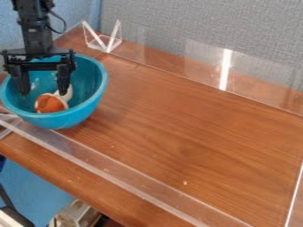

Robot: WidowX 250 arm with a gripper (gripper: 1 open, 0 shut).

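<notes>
My black gripper (42, 74) reaches down from the top left over the rim of a blue bowl (83, 105), its fingers spread apart at the bowl's mouth. Inside the bowl, below the gripper, lies a toy mushroom with an orange cap (50, 104) and a pale cream stem. I see nothing clearly held between the fingers.
A clear acrylic corner piece stands at the back left. Clear low walls edge the wooden table (190, 142), whose middle and right are empty. A grey padded wall rises behind. Beyond the front left edge is a blue surface with some hardware.
</notes>
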